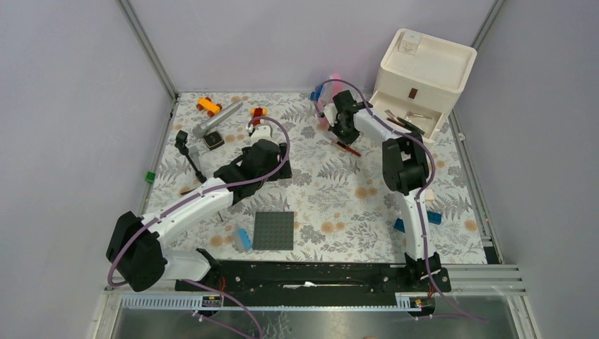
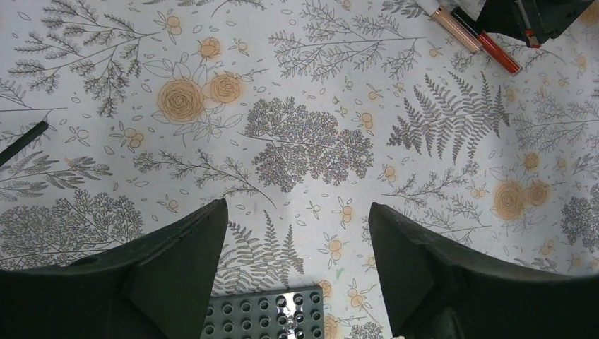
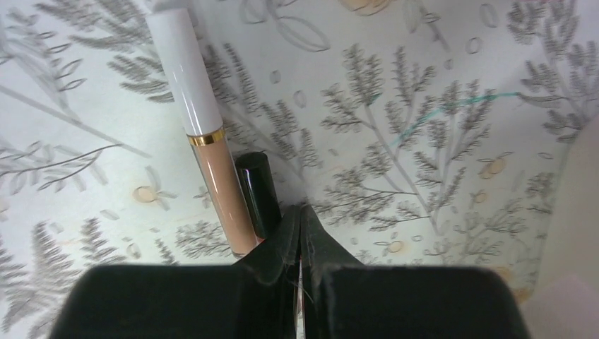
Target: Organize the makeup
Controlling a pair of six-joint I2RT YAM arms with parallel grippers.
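A white-capped nude tube and a black-capped red tube lie side by side on the mat by the organizer, also visible in the left wrist view point(image 2: 498, 49). My right gripper is shut at the black cap's end; I cannot see anything clearly held between its fingers. My left gripper hangs over the middle-left of the mat with its fingers apart and nothing between them. The white drawer organizer point(image 1: 424, 60) stands back right, its open drawer point(image 1: 385, 99) holding several slim items.
A pink metronome stands at the back. Toy cars point(image 1: 210, 107), a silver cylinder point(image 1: 215, 121) and a black stand occupy the left. A grey baseplate point(image 1: 273, 231) and blue items lie near the front. The centre is clear.
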